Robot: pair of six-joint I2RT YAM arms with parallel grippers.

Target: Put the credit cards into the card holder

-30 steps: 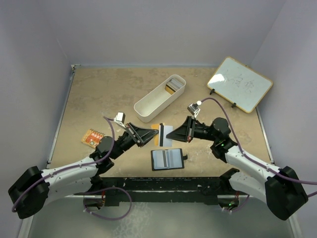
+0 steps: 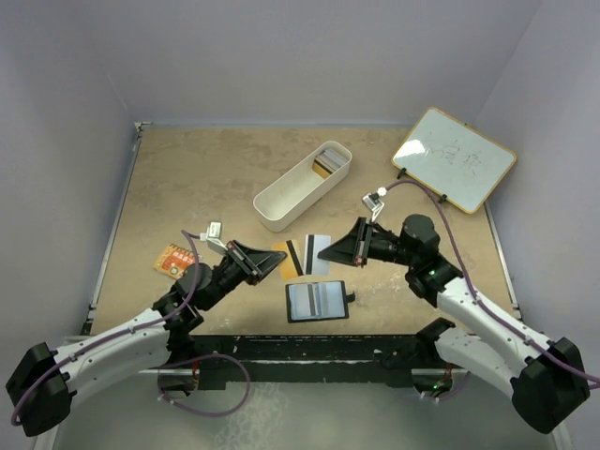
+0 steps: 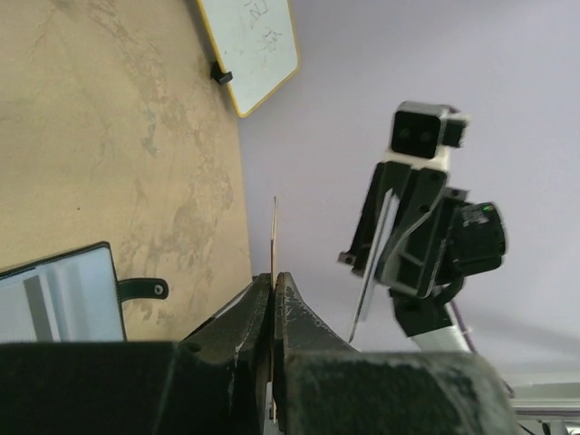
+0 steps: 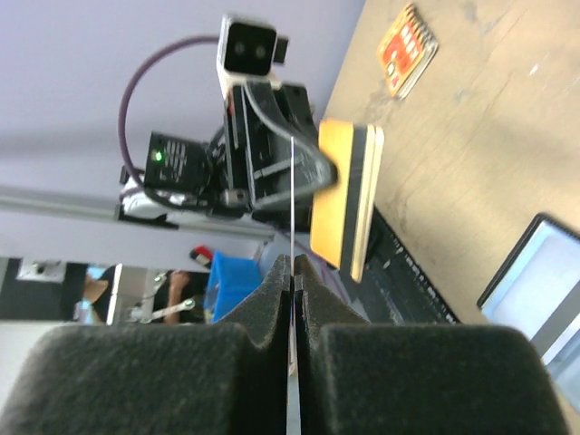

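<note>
My left gripper [image 2: 278, 256] is shut on a yellow card [image 2: 289, 259] with a dark stripe, held above the table left of centre. Facing it, my right gripper [image 2: 324, 254] is shut on a white card [image 2: 317, 255], also dark-striped. The two cards hang close together with a narrow gap between them in the top view. Each wrist view shows its own card edge-on as a thin line: the yellow card [image 3: 274, 237] on the left and the white card [image 4: 292, 190] on the right. Below them, on the table, lies the black-edged card holder [image 2: 301, 300] with a tab on its right side.
A white open box [image 2: 272, 208] sits behind the grippers with several cards [image 2: 330, 161] at its far end. An orange pack [image 2: 174, 261] lies at the left, and a whiteboard [image 2: 456, 157] stands back right. Table room is free around the holder.
The left gripper has drawn back to the left with the yellow card, so the cards no longer overlap in the top view. The right gripper has shifted slightly to the right.
</note>
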